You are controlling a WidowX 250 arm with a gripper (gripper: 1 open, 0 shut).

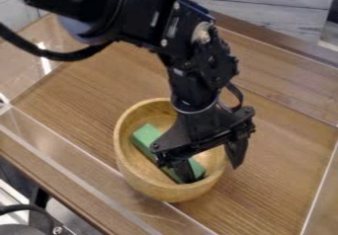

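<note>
A wooden bowl (133, 170) sits near the front of the wooden counter, holding a green rectangular object (148, 138) with a dark part partly hidden by the gripper. The black gripper (199, 152) hangs low over the bowl's right half, open, its fingertips around the inside of the bowl and its right side near the rim. Whether it touches the green object I cannot tell.
Free counter (79, 91) lies left and behind the bowl, and to the right. A white marbled wall (278, 12) runs along the back. A clear panel edge runs along the front left, with a cable below.
</note>
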